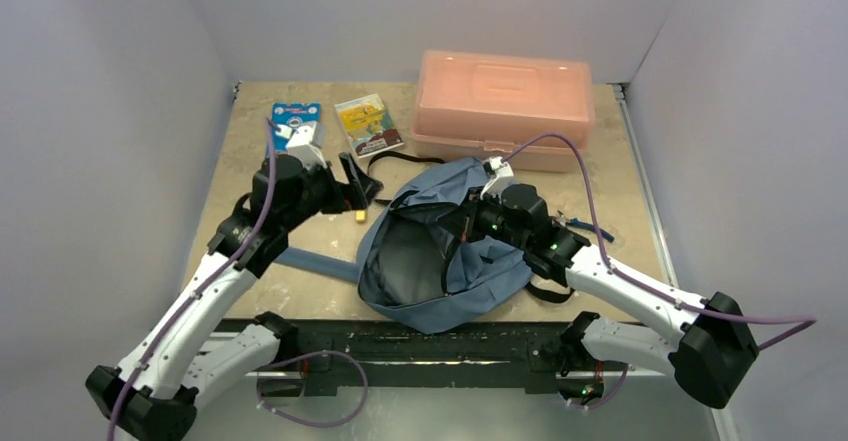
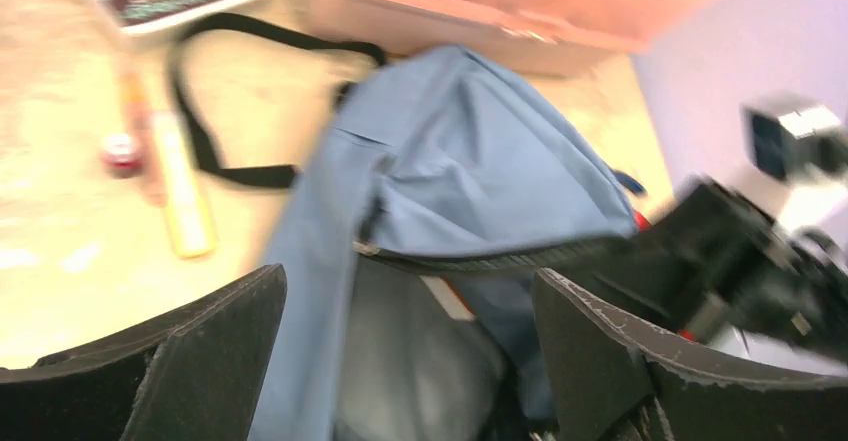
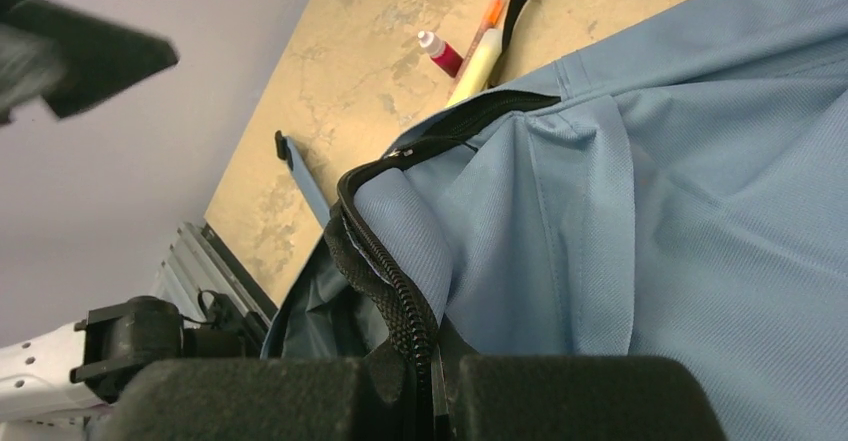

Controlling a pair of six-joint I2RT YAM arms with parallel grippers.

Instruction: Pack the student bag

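The blue bag [image 1: 440, 301] lies with its zip mouth spread, dark lining showing. My right gripper [image 1: 462, 229] is shut on the zip edge [image 3: 395, 271], holding it up. My left gripper [image 1: 360, 186] stands open above and left of the bag, empty. A blue booklet [image 1: 294, 113] and a yellow book [image 1: 368, 123] lie at the back left. A yellow stick [image 3: 480, 61], a white-capped red bottle [image 3: 443, 56] and an orange pen [image 3: 497, 6] lie beside the bag.
A closed pink box [image 1: 505, 91] fills the back right. Some blue items [image 1: 590, 229] lie right of the bag. The table's left side [image 1: 230, 231] is mostly clear.
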